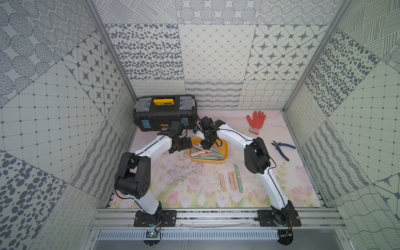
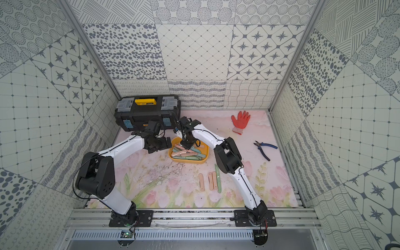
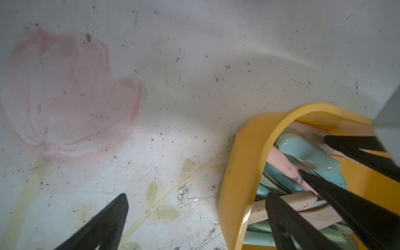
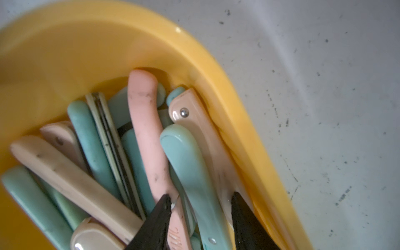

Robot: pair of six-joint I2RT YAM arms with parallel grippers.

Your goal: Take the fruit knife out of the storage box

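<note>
The yellow storage box (image 1: 225, 152) is filled with pink and mint fruit knives. My right gripper reaches down into the box, its fingers part open on either side of a mint knife (image 4: 187, 162), with a pink knife (image 4: 143, 108) alongside; I cannot tell whether they touch. My left gripper is open just left of the box, its fingers above the table and the box's left wall, nothing held.
A black toolbox (image 1: 164, 112) stands at the back left. A red glove (image 1: 256, 120) and pliers (image 1: 283, 148) lie at the right. Several knives (image 1: 233, 181) lie in front of the box on the table.
</note>
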